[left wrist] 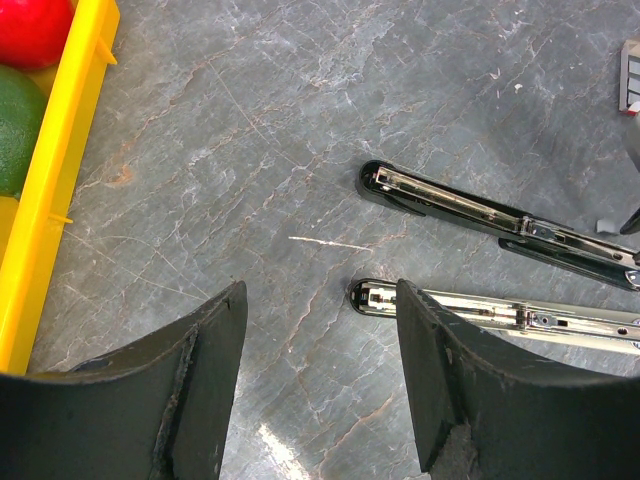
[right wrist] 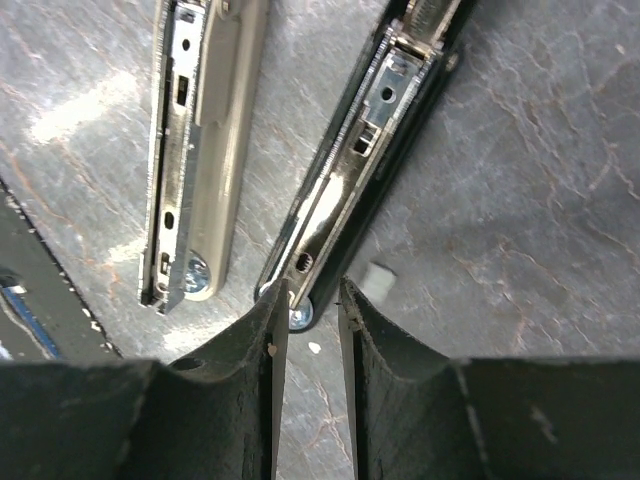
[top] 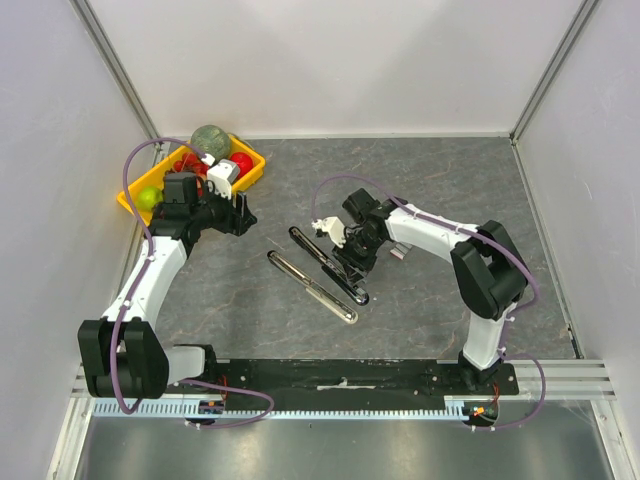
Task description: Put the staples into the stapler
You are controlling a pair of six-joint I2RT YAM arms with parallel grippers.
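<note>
The black stapler (top: 328, 265) lies spread open on the table, its metal channel (right wrist: 322, 215) facing up. Alongside it is a pale stapler (top: 312, 287), opened out as well. A small grey piece (right wrist: 378, 283), possibly a strip of staples, rests on the table beside the black stapler's end. My right gripper hovers over that end, its fingers a little apart and nothing visible between them; the grey piece is just beyond the right finger. Away to the left, my left gripper is open and empty, short of the pale stapler's end.
A yellow bin (top: 257, 170) of toy produce stands at the back left, beside my left arm. A small pale box (top: 400, 250) sits behind my right arm, partly hidden. The back and right of the table are largely clear.
</note>
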